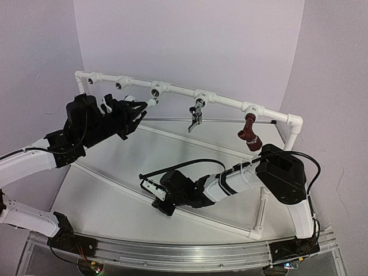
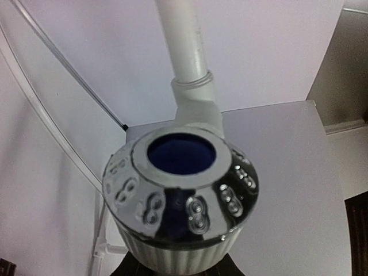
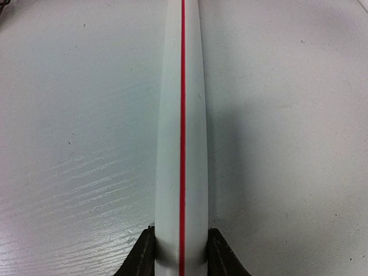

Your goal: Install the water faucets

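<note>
In the top view my left gripper (image 1: pixel 139 110) is shut on a white faucet (image 1: pixel 152 102), just below and left of the middle tee (image 1: pixel 159 88). From the left wrist view, the chrome end of this faucet (image 2: pixel 183 213) has a dark blue round flat cap and a ribbed white collar; a tee on the pipe shows behind it. A metal faucet (image 1: pixel 196 117) hangs from the fourth tee, and a dark red faucet (image 1: pixel 249 133) from the fifth. Low on the frame, my right gripper is shut on a white pipe (image 3: pixel 195 144) with a red stripe.
The upper pipe (image 1: pixel 227 102) spans the white frame. Its two left tees, one of them at its second spot (image 1: pixel 122 82), have open sockets. My right forearm (image 1: pixel 236 181) lies across the frame's lower middle. The back wall above the pipe is clear.
</note>
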